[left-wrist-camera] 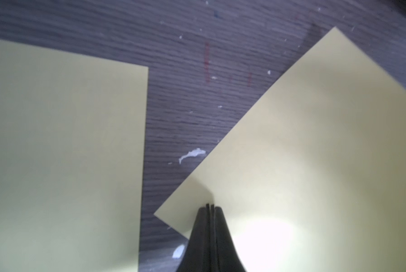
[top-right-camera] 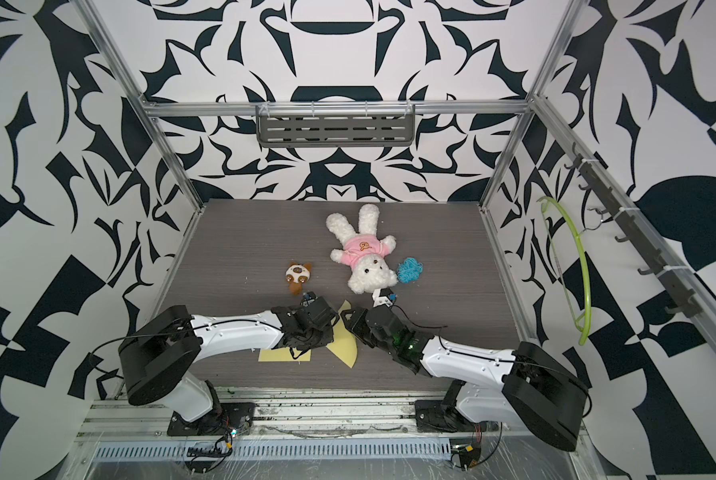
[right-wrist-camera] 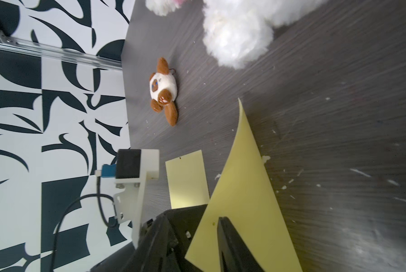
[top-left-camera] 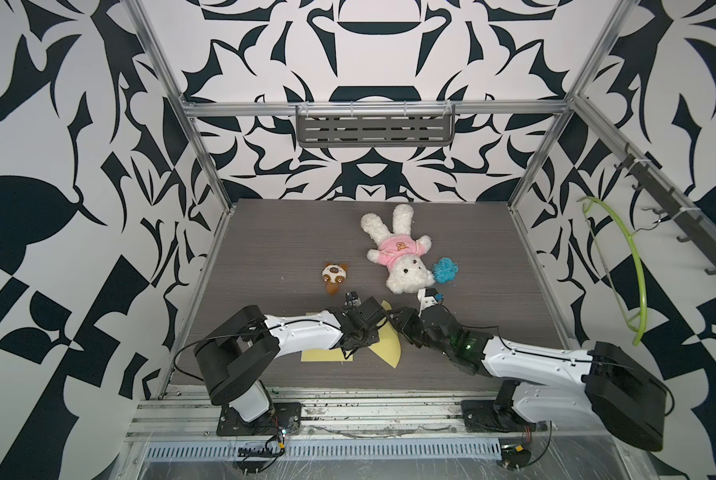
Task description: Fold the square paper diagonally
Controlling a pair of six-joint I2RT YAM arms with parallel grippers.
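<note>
The yellow paper lies partly curled, one corner lifted, between my grippers; a second yellow paper [left-wrist-camera: 62, 158] lies flat to its left, a gap apart in the left wrist view. My left gripper is shut, its tips on the paper near a corner. My right gripper is part open at the curled paper's edge, its fingers on either side of that edge; whether it touches the paper I cannot tell. In both top views the arms hide much of both papers.
Behind the papers lie a white plush rabbit [top-left-camera: 397, 252] in pink, a small brown-and-white toy [top-left-camera: 334, 276] and a blue tangled bundle [top-left-camera: 445, 269]. The back left and right side of the table are clear.
</note>
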